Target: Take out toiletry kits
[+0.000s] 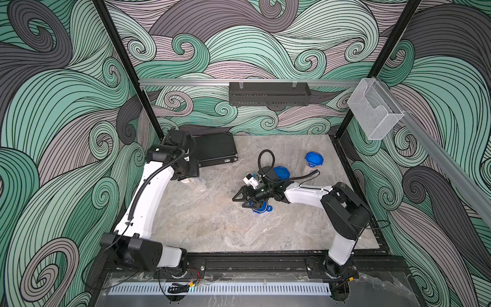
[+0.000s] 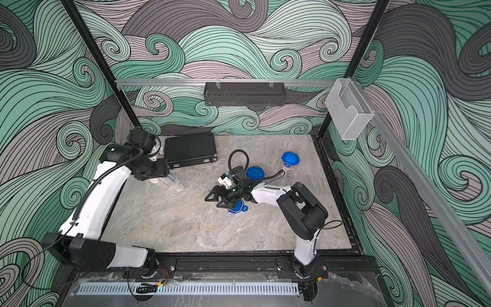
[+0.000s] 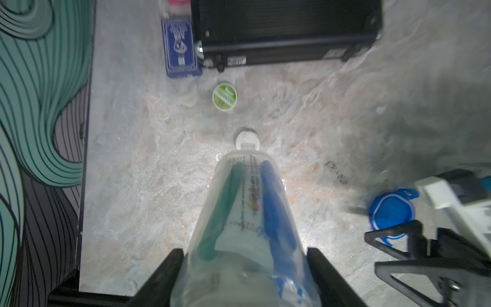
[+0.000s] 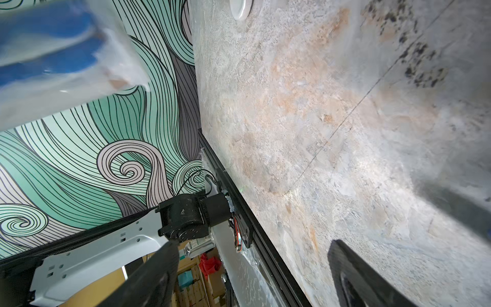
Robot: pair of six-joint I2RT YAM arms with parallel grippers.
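Observation:
A clear toiletry pouch (image 3: 245, 225) with blue and green items inside hangs in my left gripper (image 1: 187, 175), which is shut on it, above the table's left side. The same pouch (image 4: 61, 56) shows blurred in the right wrist view's upper left. My right gripper (image 1: 245, 197) stands open over the table's middle, nothing seen between its fingers, near a blue lidded container (image 3: 389, 212).
A black case (image 1: 209, 148) lies at the back left, with a blue card box (image 3: 181, 48) and a green round tin (image 3: 224, 96) near it. Two more blue containers (image 1: 314, 158) (image 1: 281, 173) stand right of centre. The table's front left is clear.

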